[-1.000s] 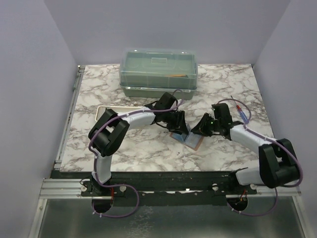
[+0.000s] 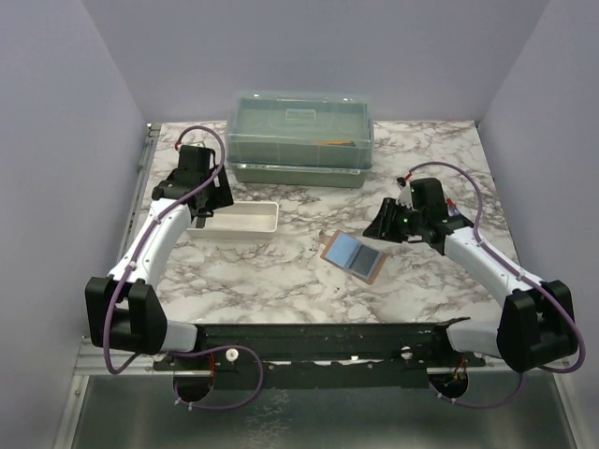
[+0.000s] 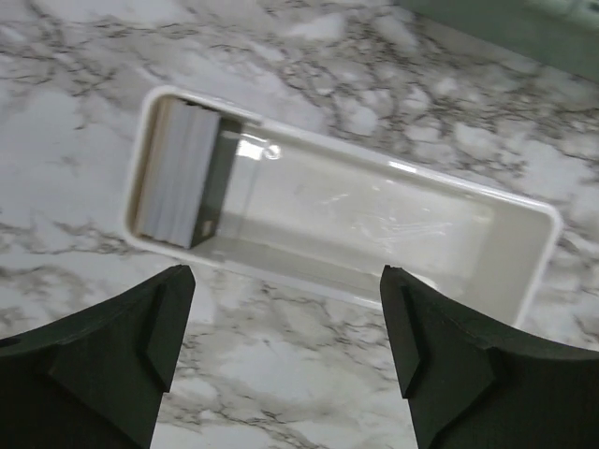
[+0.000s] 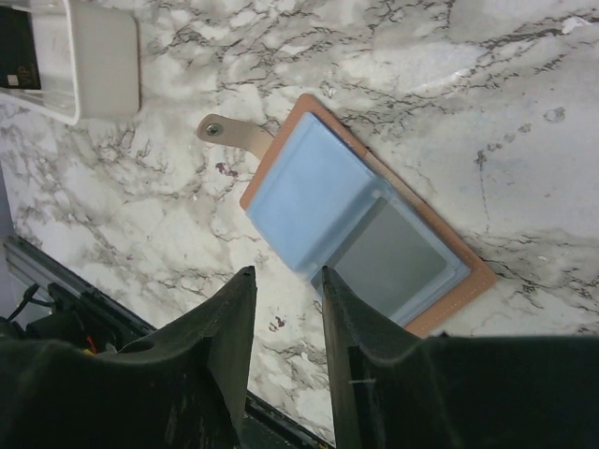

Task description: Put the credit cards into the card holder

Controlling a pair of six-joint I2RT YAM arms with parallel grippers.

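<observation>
The card holder (image 4: 309, 182) lies unfolded on the marble table, tan at its edges, with a blue sleeve on one half and a grey one on the other. At the left end of a white tray (image 3: 374, 220) several pale cards (image 3: 178, 173) stand on edge beside a clear divider. My left gripper is open above the tray's near side, nothing between its wide-set fingers. Just right of the card holder, seen from above, my right gripper (image 2: 382, 234) hangs over the table. Its fingertips (image 4: 245, 290) are apart by a modest gap, empty.
A large green box (image 2: 299, 136) with a clear lid stands at the back middle. A blue and red pen-like item (image 2: 452, 206) is partly hidden by the right arm. Bare marble lies in front of the tray.
My left arm has swung left from over the card holder to the tray. My right gripper has drawn back from the holder, but is still close to it.
</observation>
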